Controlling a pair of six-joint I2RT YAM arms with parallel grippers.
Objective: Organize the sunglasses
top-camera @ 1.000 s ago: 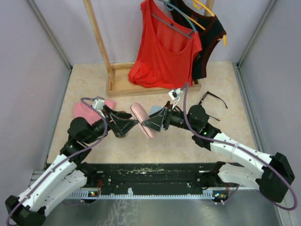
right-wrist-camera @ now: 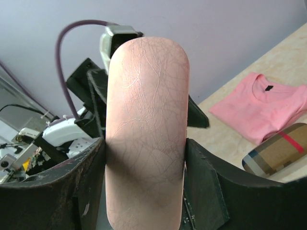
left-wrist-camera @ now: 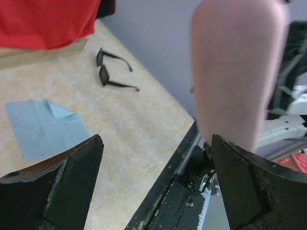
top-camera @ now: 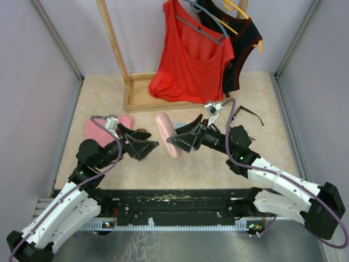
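Observation:
A finely creased pink glasses case (top-camera: 168,135) hangs above the table, with my right gripper shut around its middle. Its broad face looks closed in the right wrist view; no seam shows there. Just left of the case, my left gripper (top-camera: 151,147) stands open with nothing between its fingers. The case looms blurred at the upper right of the left wrist view. Black sunglasses (left-wrist-camera: 106,76) lie with arms unfolded on the right side of the table. A light blue cloth (left-wrist-camera: 45,128) is spread flat at mid-table, largely hidden from above by my right gripper.
Behind stands a wooden rack (top-camera: 131,105) with a red top (top-camera: 188,65) and a black top (top-camera: 240,49) hanging. A folded pink shirt (right-wrist-camera: 261,103) and a brown striped case (right-wrist-camera: 276,151) lie at left. The table's front middle is free.
My left gripper has drawn slightly away from the case, its fingers now spread wider. My right gripper and the case have shifted a little to the right, and the case's tilt has changed.

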